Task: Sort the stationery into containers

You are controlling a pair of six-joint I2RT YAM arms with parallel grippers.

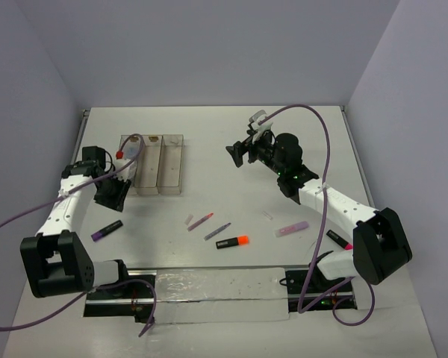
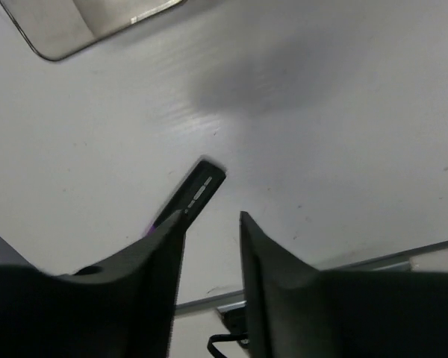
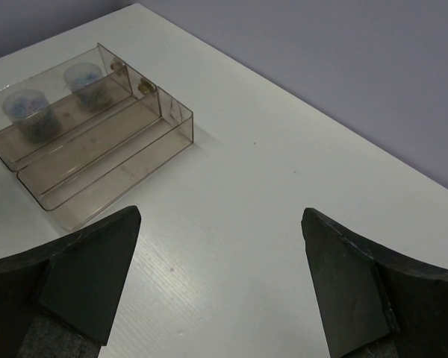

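Note:
The clear tray (image 1: 171, 168) with three long compartments stands at the back left. Blue-tinted round items (image 3: 26, 108) sit in its left compartment; the other two look empty. A dark marker with a purple end (image 1: 107, 230) lies on the table in front of the tray. My left gripper (image 1: 120, 207) hangs above and to the right of it. In the left wrist view the marker (image 2: 193, 192) lies beyond the left finger, which hides part of it, and the fingers stand somewhat apart with nothing between them. My right gripper is wide open and empty, above bare table.
A pink pen (image 1: 200, 222), a purple pen (image 1: 217, 232) and a black-and-orange marker (image 1: 232, 242) lie at front centre. Farther right are a pink block (image 1: 292, 229) and a black-and-pink marker (image 1: 339, 239), near the right arm. The back centre is free.

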